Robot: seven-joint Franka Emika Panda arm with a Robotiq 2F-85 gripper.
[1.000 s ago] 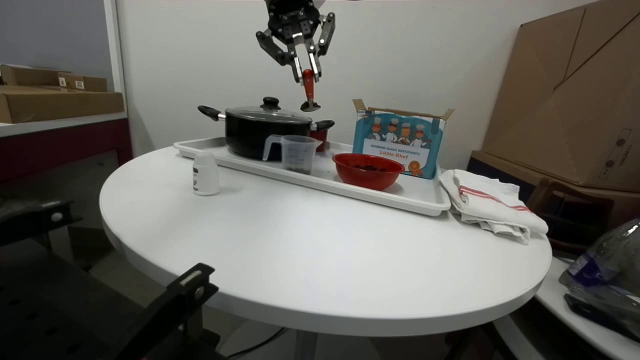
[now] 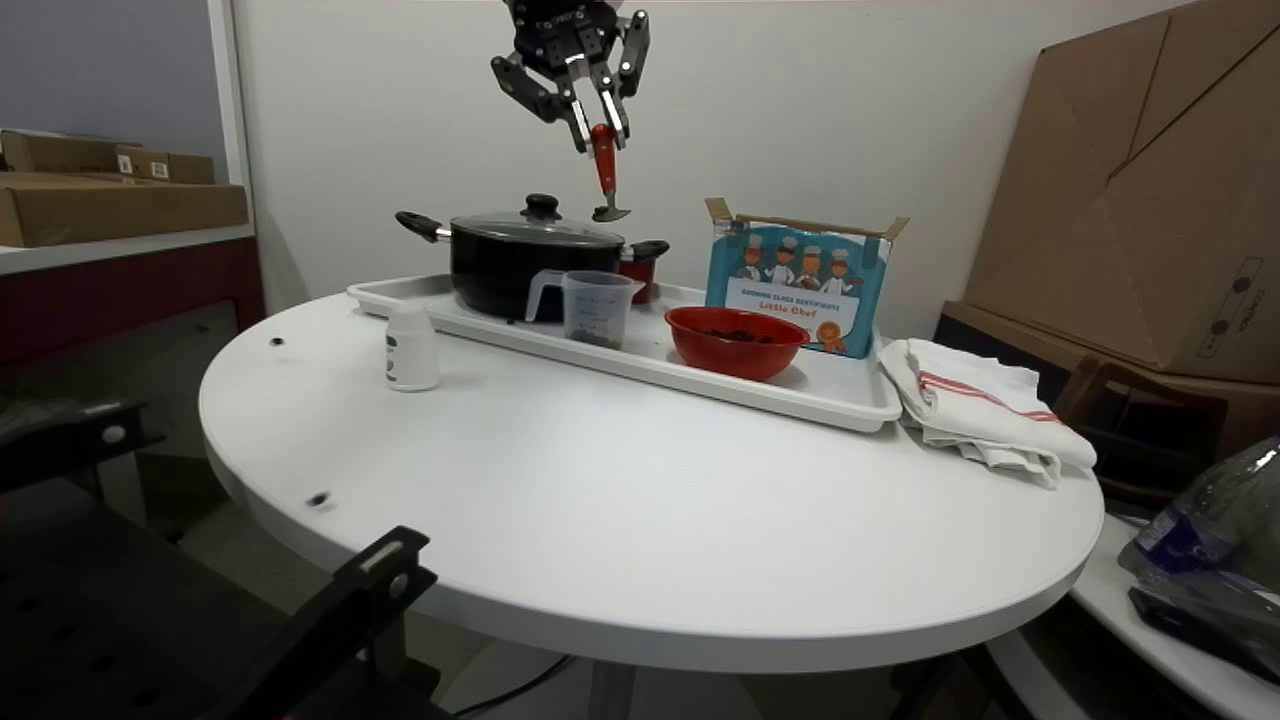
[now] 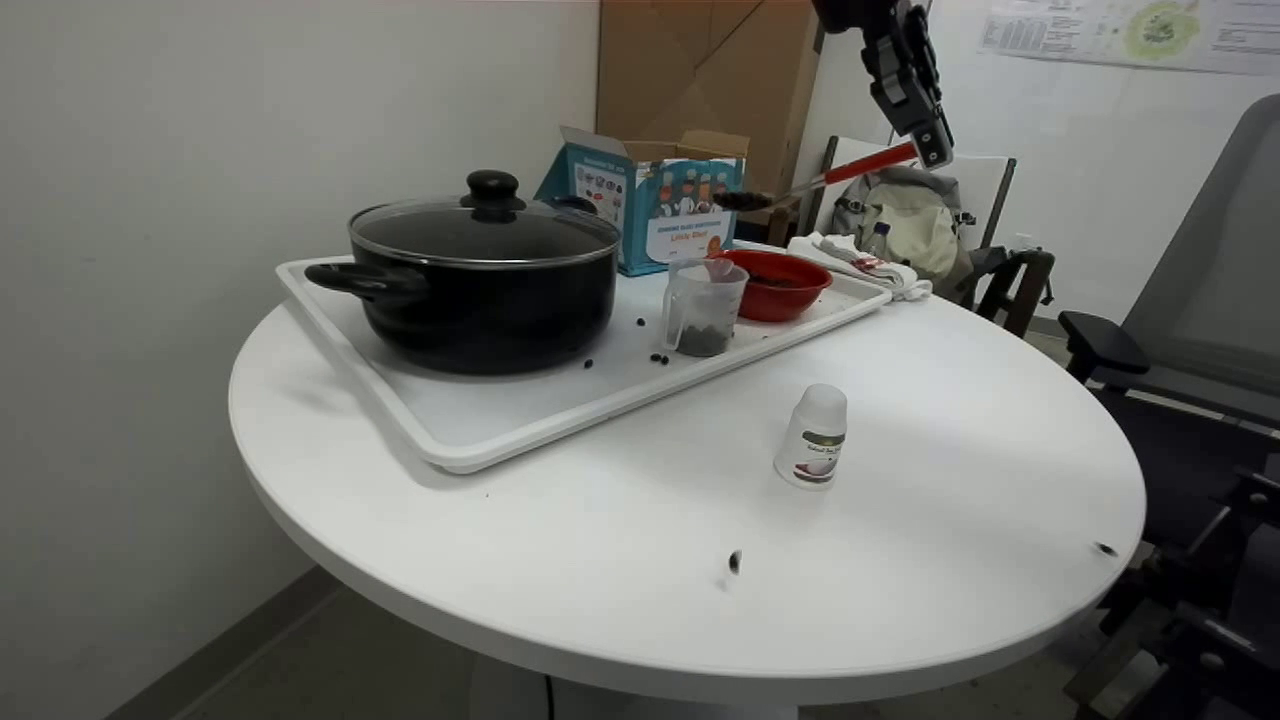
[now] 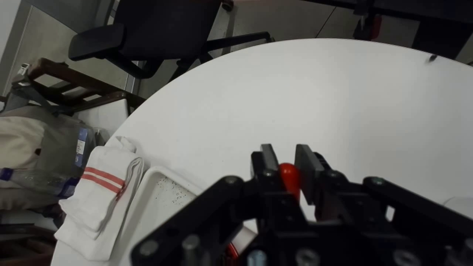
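My gripper [image 2: 603, 136] is shut on the red handle of a spoon [image 2: 603, 162], held in the air above the tray. In exterior view 2 the spoon's head [image 3: 744, 200] looks dark; whether it carries bits cannot be made out. Below stands a clear measuring cup [image 3: 705, 306] with dark bits at its bottom. Beside it a red bowl [image 2: 734, 342] holds more dark bits. In the wrist view the handle's red end [image 4: 290, 177] shows between the fingers, while the spoon's head is hidden.
A lidded black pot [image 3: 486, 288], the cup and the bowl stand on a white tray [image 3: 564, 422], a blue box [image 2: 786, 282] behind. A white bottle [image 3: 816, 438] stands on the table. A folded towel [image 2: 990, 408] lies at the tray's end. The front of the table is mostly clear.
My gripper and the spoon have moved slightly up and left in exterior view 1. Two dark specks now show at the table's left side, where it was bare before.
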